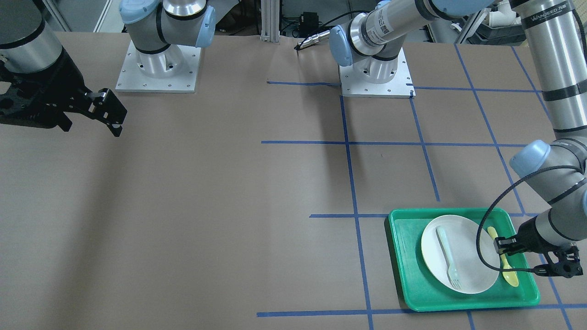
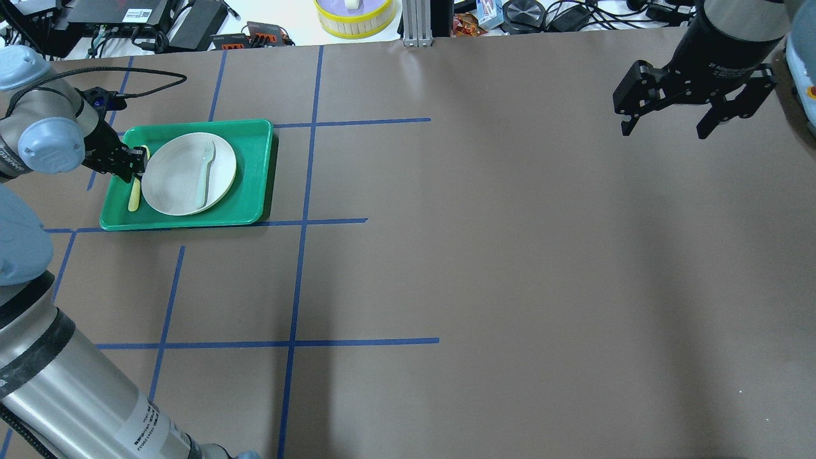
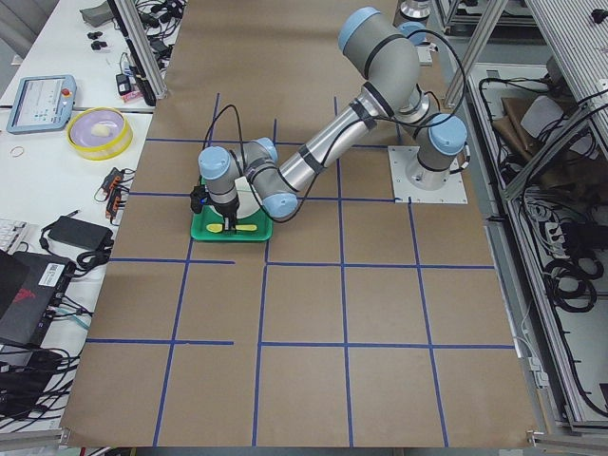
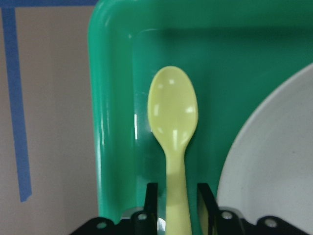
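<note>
My gripper is low in the green tray (image 1: 412, 258), open, its two fingers standing either side of the handle of a yellow spoon (image 4: 172, 110) (image 1: 510, 277), apart from it on at least one side. A white plate (image 4: 269, 161) (image 2: 176, 183) lies beside the spoon in the tray, with a pale mint fork (image 1: 446, 250) on it. In the front view my fingertips are partly hidden by the wrist and cable.
Other arms stand at the table's edges, one with a black gripper (image 2: 688, 95) over the bare table. The middle of the table (image 2: 497, 229) is clear. A yellow-rimmed tub (image 3: 100, 142) sits on the white side table.
</note>
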